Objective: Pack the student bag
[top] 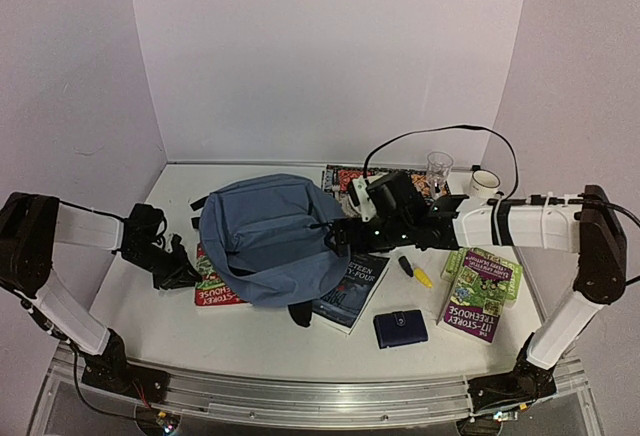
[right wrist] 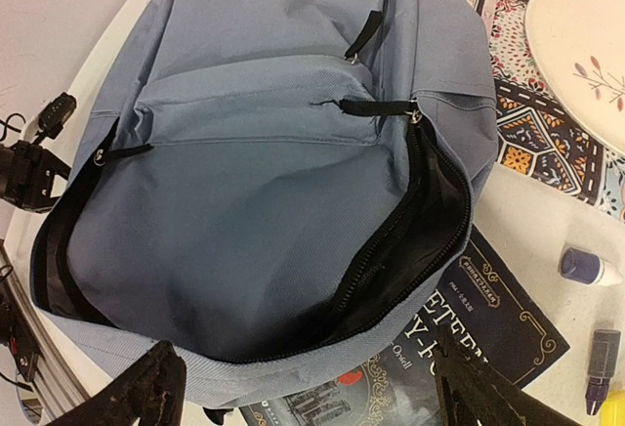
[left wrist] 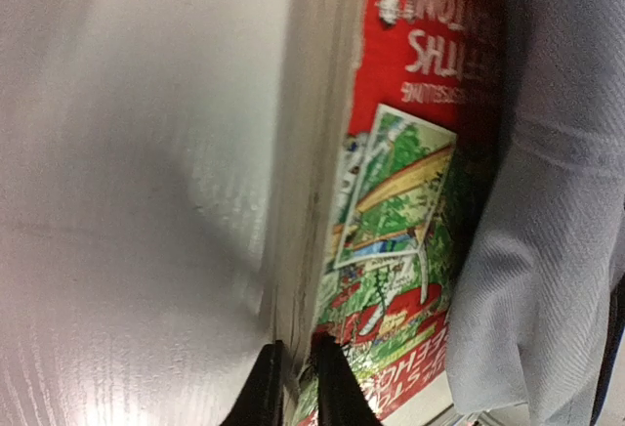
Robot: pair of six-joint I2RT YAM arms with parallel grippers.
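The blue-grey bag point(top: 270, 226) lies mid-table with its mouth unzipped and gaping, as the right wrist view shows. At its left side a red Treehouse book point(top: 215, 291) lies flat, partly hidden by the bag. My left gripper point(top: 190, 280) is low against the book's left edge. In the left wrist view its fingertips point(left wrist: 266, 372) are close together at the edge of the red book point(left wrist: 410, 211); whether they grip it is unclear. Over the bag's right side, my right gripper point(top: 340, 236) has its fingers point(right wrist: 146, 392) wide apart, with the bag's rim in view between them.
A dark book point(top: 352, 291) lies partly under the bag. On the right are a navy wallet point(top: 401, 328), a yellow-tipped tool point(top: 421, 276), a purple-green book point(top: 477, 296), a mug point(top: 484, 184) and a glass point(top: 439, 168). Front-left table is clear.
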